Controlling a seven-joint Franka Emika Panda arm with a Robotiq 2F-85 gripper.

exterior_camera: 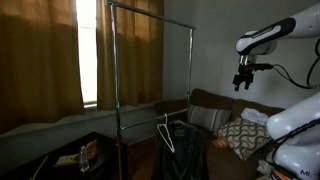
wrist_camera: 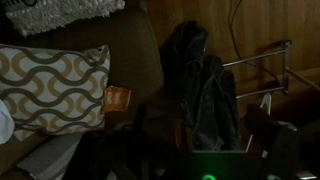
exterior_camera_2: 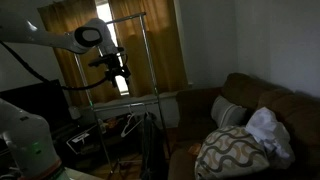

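Observation:
High above the room, my gripper (exterior_camera: 238, 84) hangs in the air at the right, well away from the metal garment rack (exterior_camera: 117, 80). It also shows in exterior view 2 as a dark gripper (exterior_camera_2: 116, 76), open. A white hanger (exterior_camera: 165, 134) hangs by the rack's lower bar. Beside it is a dark garment (exterior_camera: 184, 148), draped low. From above, the wrist view shows the dark garment (wrist_camera: 208, 95) crumpled below the gripper, with the hanger (wrist_camera: 263, 106) at its right. The fingers are dim there, and no object shows between them.
A brown couch (exterior_camera_2: 275, 108) holds a patterned pillow (exterior_camera_2: 228, 153) and a white cloth (exterior_camera_2: 269, 132). In the wrist view an orange item (wrist_camera: 117, 99) lies by the pillow. A dark table (exterior_camera: 60, 160) with small objects stands left of the rack. Wooden floor (wrist_camera: 265, 25) shows bare beside the garment.

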